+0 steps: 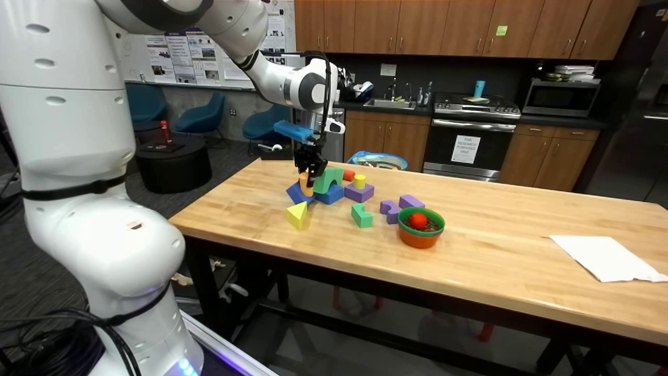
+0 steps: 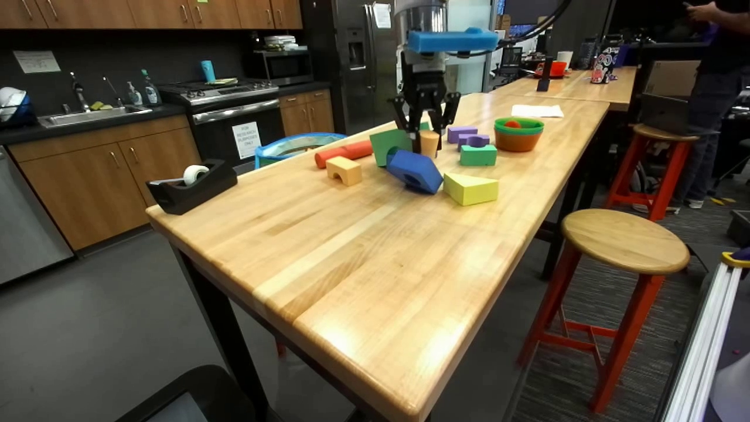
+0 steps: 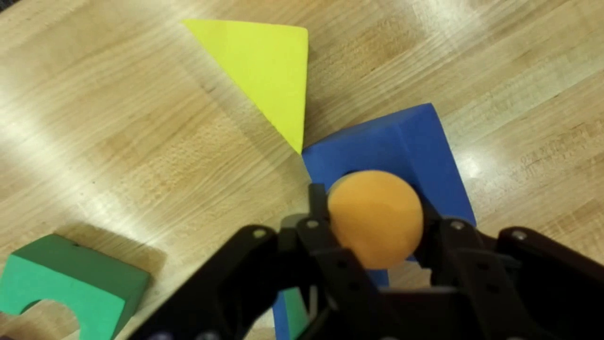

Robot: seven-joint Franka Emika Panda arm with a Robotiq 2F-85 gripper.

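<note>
My gripper is shut on an orange cylinder [image 3: 378, 226], whose round top faces the wrist camera. Beneath and around the cylinder's lower end is a blue block [image 3: 362, 147]; in exterior view 2 that blue block [image 2: 415, 171] leans at a tilt. Whether the cylinder sits in a hollow of it is hidden. A yellow triangular block [image 3: 266, 73] touches or nearly touches its corner. Right beside the gripper in exterior view 1, a green arch [image 1: 325, 178] stands on a second blue block [image 1: 331, 195].
A purple block [image 1: 359, 193] carries a small yellow cylinder [image 1: 360, 181]. Nearby lie a green notched block [image 1: 361, 216], purple pieces [image 1: 410, 201], a red cylinder [image 2: 344, 152] and an orange arch [image 2: 344, 171]. Stacked bowls [image 1: 418, 238] stand farther right. The table's near end in exterior view 2 is mostly clear.
</note>
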